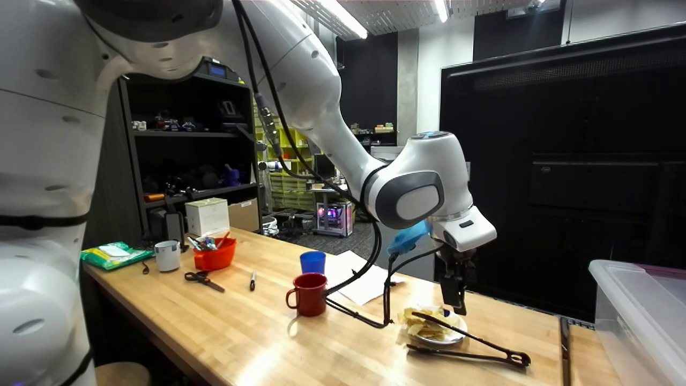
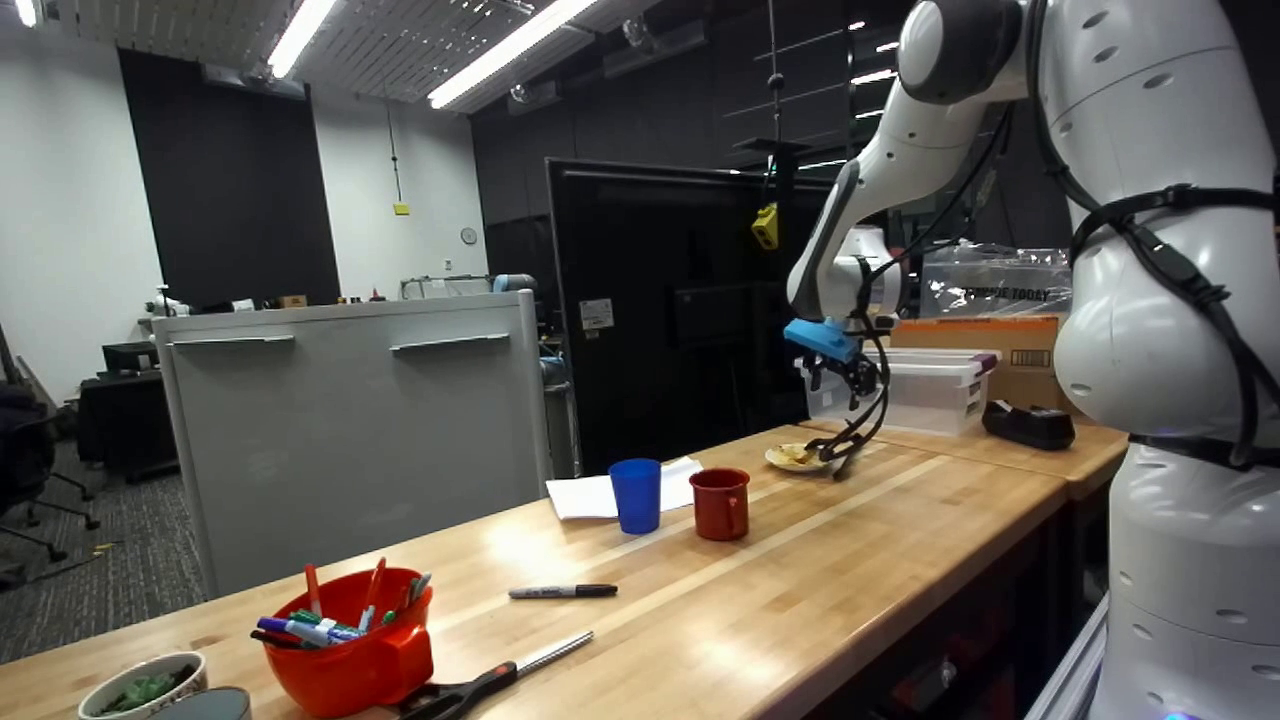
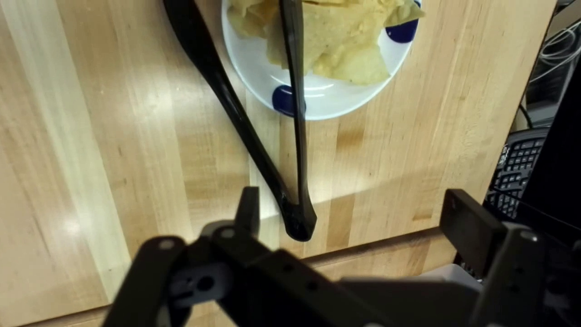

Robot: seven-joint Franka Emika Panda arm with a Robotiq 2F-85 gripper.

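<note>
Black tongs (image 3: 239, 117) lie spread on the table in the wrist view. One arm of the tongs crosses a white plate (image 3: 337, 106) with blue spots, and the other rests on the wood beside it. Yellow chips (image 3: 348, 41) fill the plate, which the top edge of the wrist view cuts off. My gripper is wide open and empty, with the hinge end of the tongs appearing between its fingers in that view. In exterior view 1 the gripper (image 1: 455, 309) hangs pointing down, close above the far side of the plate.
A red mug (image 1: 310, 295) and a blue cup (image 1: 313, 261) stand left of the plate, near white paper (image 1: 360, 283). A clear bin (image 1: 636, 315) is at the right. Cables (image 1: 386, 309) droop from the arm near the table. Bare wood lies in front.
</note>
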